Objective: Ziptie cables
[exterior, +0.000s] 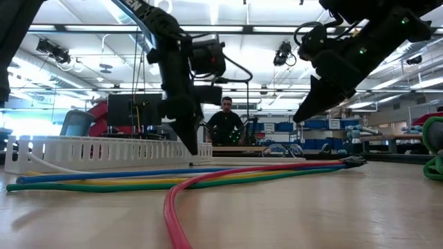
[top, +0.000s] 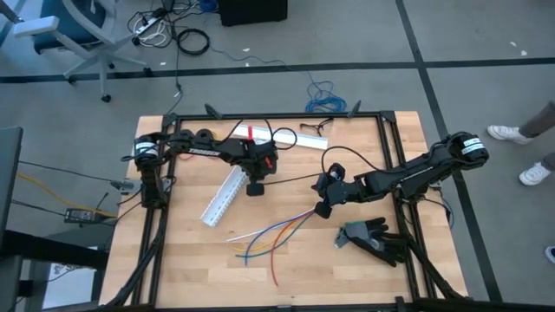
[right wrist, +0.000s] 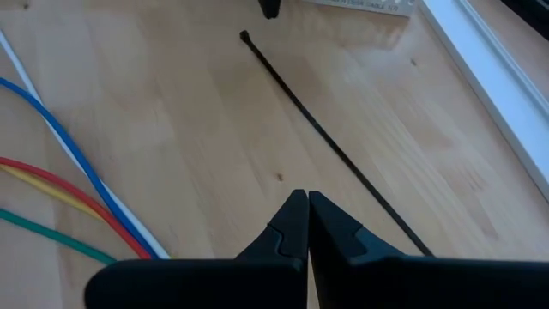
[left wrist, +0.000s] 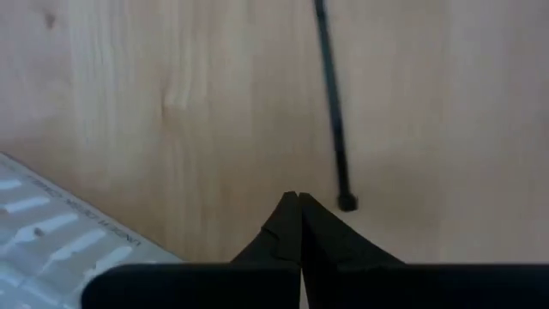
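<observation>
A black zip tie lies flat on the wooden table, its head point(left wrist: 346, 202) near the tips of my left gripper in the left wrist view. That gripper is shut with nothing between its fingers, and the zip tie is apart from it. My right gripper is also shut and empty, above the table between the zip tie and the cables. The bundle of blue point(exterior: 104, 176), red point(exterior: 181, 200), green point(exterior: 90, 187), yellow and white cables point(top: 260, 232) rests at the table's middle, spread loosely.
A white slotted duct point(top: 225, 196) lies beneath and left of the left arm. Behind it is a long white strip point(top: 295, 139). Grey-black gloves point(top: 375, 240) rest right of the cables. A black frame point(top: 156, 260) borders the work area; the red cable reaches toward the front of the table.
</observation>
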